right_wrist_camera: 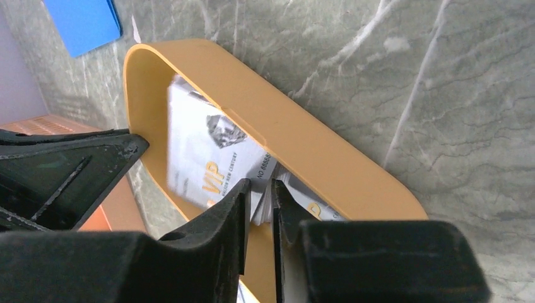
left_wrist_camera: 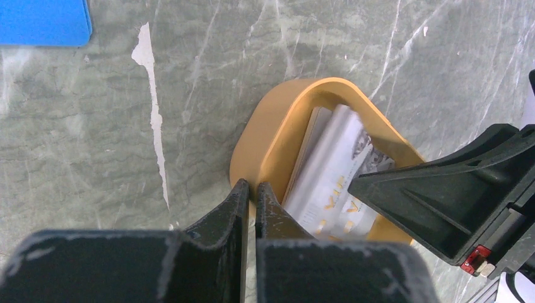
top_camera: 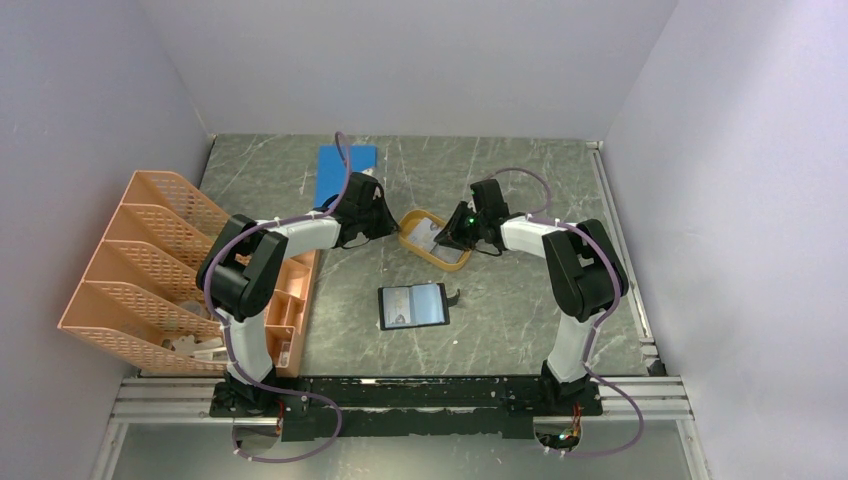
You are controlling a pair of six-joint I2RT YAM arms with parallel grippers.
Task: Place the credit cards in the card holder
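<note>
A tan oval tray (top_camera: 447,264) stands mid-table with white VIP cards (right_wrist_camera: 205,148) lying in it, some overlapping. My left gripper is shut on the tray's left end wall. Over the cards, my right gripper stands open, its fingertips close to a card's edge; whether they touch it cannot be told. The black card holder (top_camera: 413,306) lies unfolded on the table in front of the tray, showing a greyish left page with a picture and a pale blue right page.
An orange rack (top_camera: 120,290) with several compartments fills the left side. A blue sheet (top_camera: 328,172) lies at the back left, partly behind my left arm. Bare table surrounds the card holder and extends to the right.
</note>
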